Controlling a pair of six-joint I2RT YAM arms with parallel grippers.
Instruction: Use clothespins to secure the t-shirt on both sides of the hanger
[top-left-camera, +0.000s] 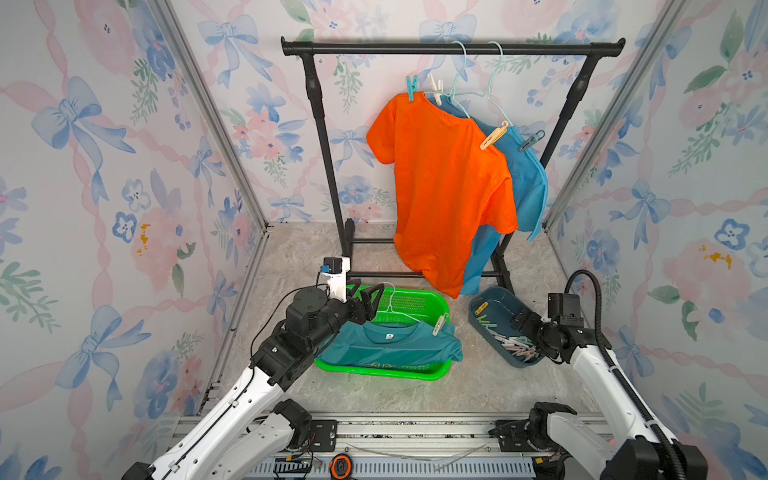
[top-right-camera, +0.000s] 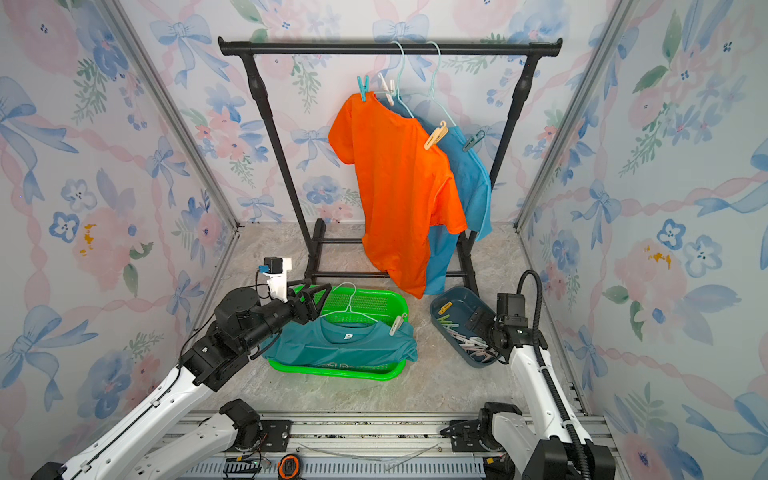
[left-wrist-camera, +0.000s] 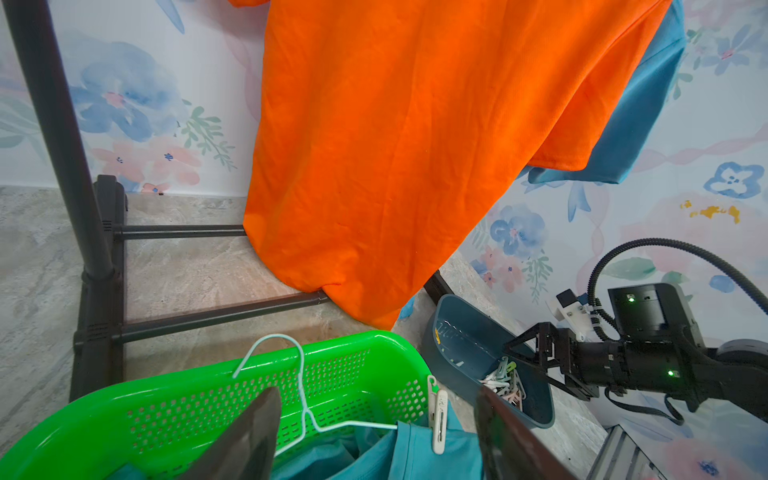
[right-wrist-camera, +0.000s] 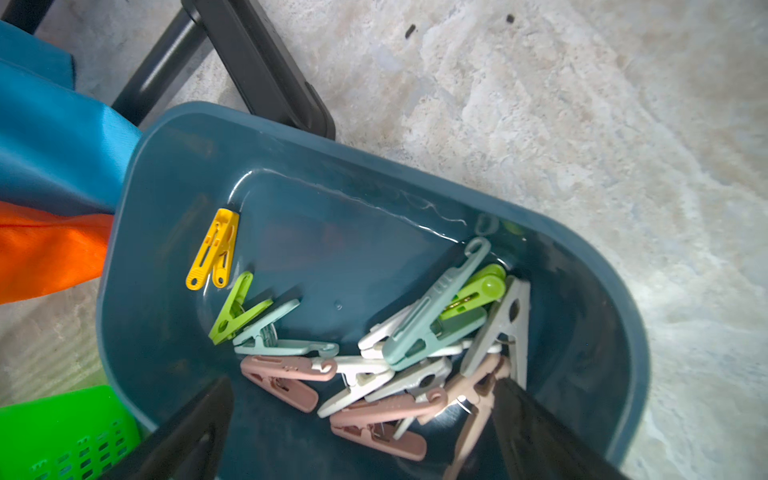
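A teal t-shirt (top-left-camera: 384, 348) lies in the green basket with a light hanger (left-wrist-camera: 302, 384); a clothespin (left-wrist-camera: 439, 416) grips it at the hanger's right end. My left gripper (top-left-camera: 366, 298) is open above the basket's back left, nothing between its fingers. My right gripper (top-left-camera: 528, 324) is open over the dark bin (right-wrist-camera: 304, 208) of mixed clothespins, among them yellow (right-wrist-camera: 209, 248), green, white, pink and teal ones. Whether anything secures the shirt's left side is not clear in these views.
An orange t-shirt (top-left-camera: 440, 184) and a blue one (top-left-camera: 528, 192) hang pinned on hangers from the black rack (top-left-camera: 368, 49) at the back, their hems reaching down close behind the basket (top-right-camera: 336, 372) and bin. Patterned walls close in both sides.
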